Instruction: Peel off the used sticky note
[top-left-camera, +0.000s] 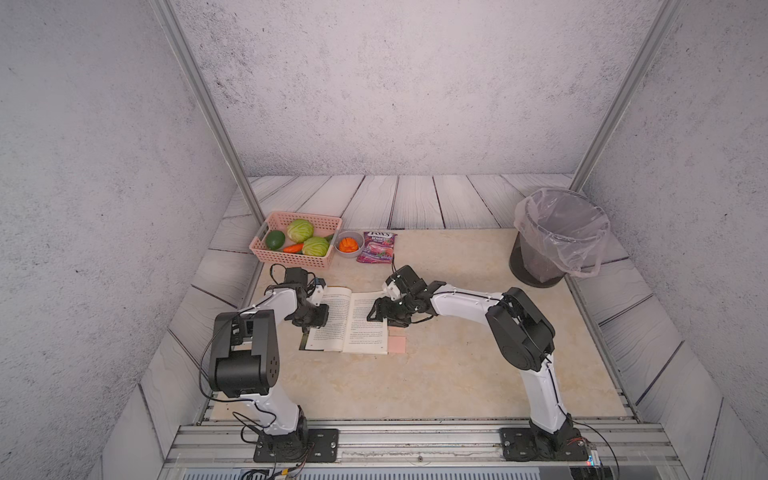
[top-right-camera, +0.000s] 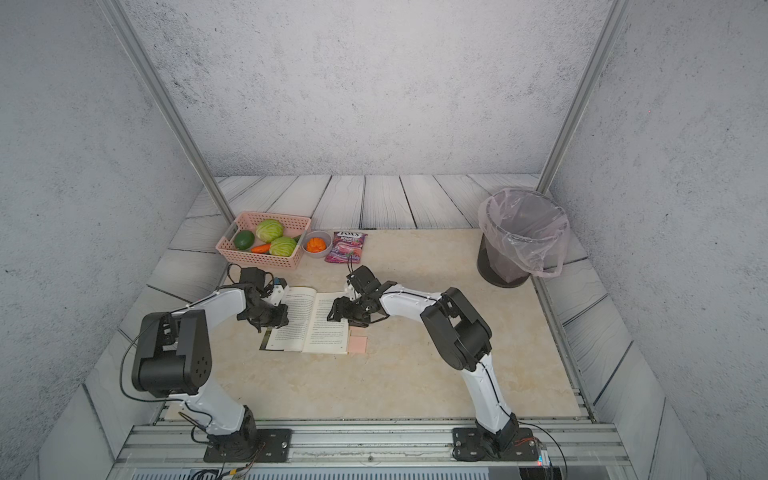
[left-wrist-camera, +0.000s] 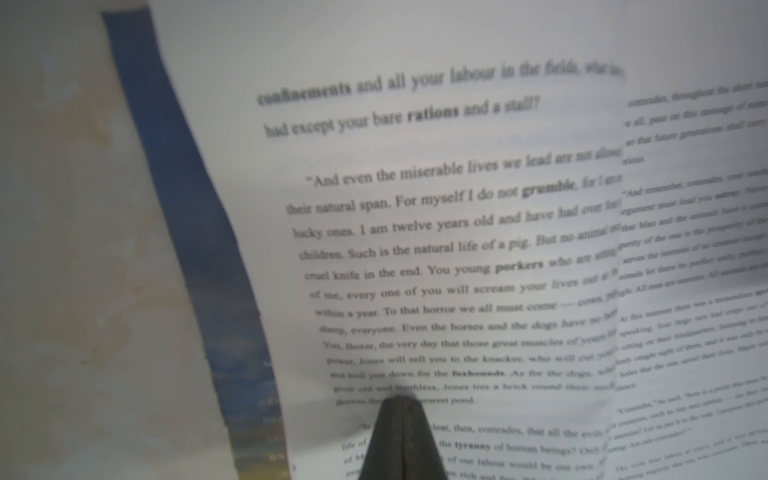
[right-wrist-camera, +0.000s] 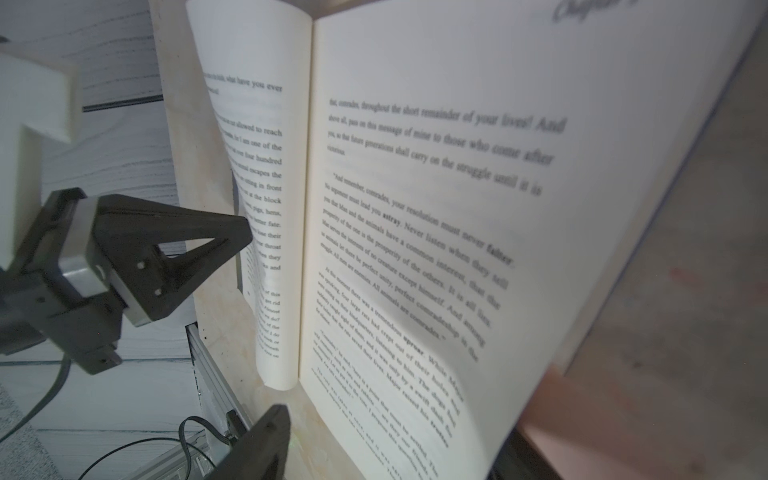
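Note:
An open book lies on the table. My left gripper is shut, its tips resting on the left page, with nothing seen between them. My right gripper is over the right page; in the right wrist view its fingers are apart at the page's outer edge, one partly hidden by the page, and whether they touch it is unclear. A pink sticky note shows beyond the book's right edge, blurred pink below the page in the right wrist view.
A basket of vegetables, a bowl of orange items and a purple packet stand behind the book. A lined bin is at the back right. The table's front and right are clear.

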